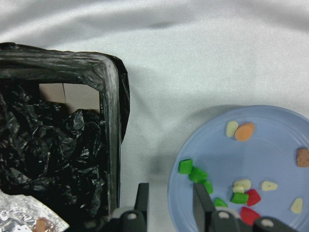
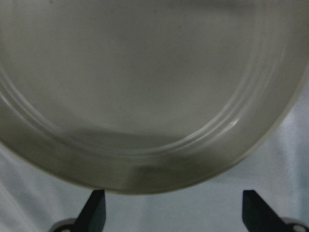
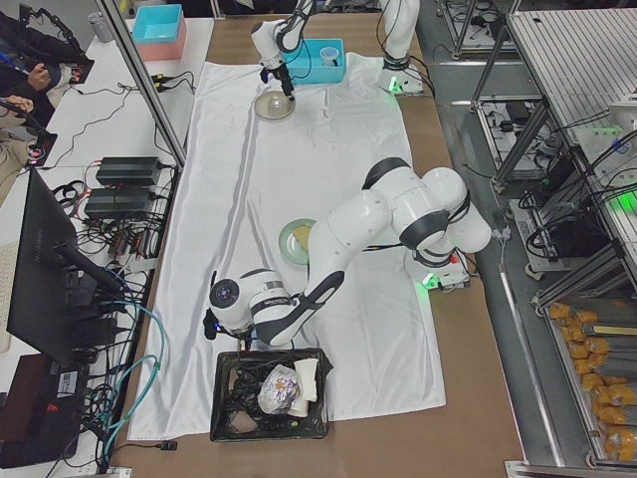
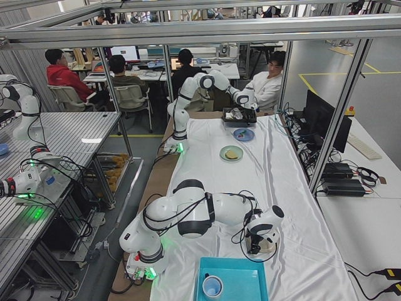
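My left gripper is open over the gap between a black bin (image 1: 111,145) lined with a bag and a blue plate (image 1: 251,159), which holds several small green, red, cream, orange and brown pieces. Crumpled foil (image 3: 279,388) lies in the bin. My right gripper stands open above the near rim of a greyish plate (image 2: 145,96), with nothing between its fingers. A green plate (image 4: 231,158) with a yellow piece (image 3: 303,235) lies mid-table.
A light-blue tray (image 4: 232,269) with a cup (image 4: 212,286) sits at the right arm's end of the table. The white cloth (image 3: 249,149) is clear between the plates. A monitor (image 3: 55,289) stands beside the table.
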